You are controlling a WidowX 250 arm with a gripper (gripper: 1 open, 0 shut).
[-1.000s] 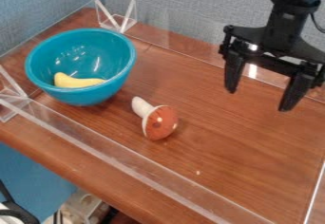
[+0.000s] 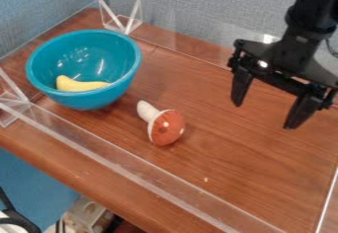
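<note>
A black gripper [image 2: 270,101] hangs at the upper right over the wooden surface, its two fingers spread wide with nothing between them. A blue bowl [image 2: 113,79] at the left holds a yellow object [image 2: 79,84], which looks like a banana or similar toy. A toy mushroom [image 2: 165,127] with a red spotted cap and pale stem lies on its side right of and below the bowl, well apart from the gripper.
Clear plastic barriers [image 2: 158,183] run along the edges of the wooden surface [image 2: 238,168], with clear brackets at the left and back. The right of the surface is clear.
The gripper has shifted slightly down over the last second. It stays open. The bowl and mushroom have not moved.
</note>
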